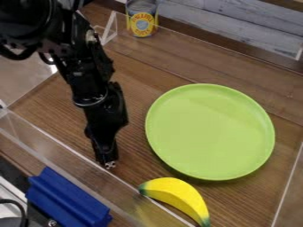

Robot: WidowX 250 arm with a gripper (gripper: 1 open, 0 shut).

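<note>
The black gripper [106, 160] points down at the wooden surface left of a green plate [210, 129], low near the clear front wall. Its fingertips look shut, with nothing clearly visible between them, though they are small and dark. A yellow toy banana [176, 195] lies to the lower right of the gripper, just in front of the plate.
A can [141, 19] with a yellow label stands at the back by a pale plank wall. A blue object [66, 197] lies outside the clear barrier at lower left. Bare wood shows behind the plate.
</note>
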